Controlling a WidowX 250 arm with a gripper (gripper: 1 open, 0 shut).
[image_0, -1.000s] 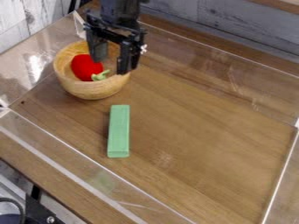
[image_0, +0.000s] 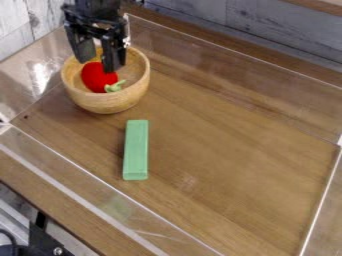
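A wooden bowl (image_0: 128, 93) sits at the back left of the table, holding a red round object (image_0: 95, 78) with a green top. My black gripper (image_0: 96, 52) hangs over the bowl, its open fingers reaching down just above and behind the red object. Whether they touch it is hard to tell.
A green rectangular block (image_0: 136, 150) lies on the table (image_0: 241, 150) in front of the bowl. The right and middle of the table are clear. Wooden and grey walls border the back and left.
My gripper has moved left over the bowl. The bowl and green block look unmoved.
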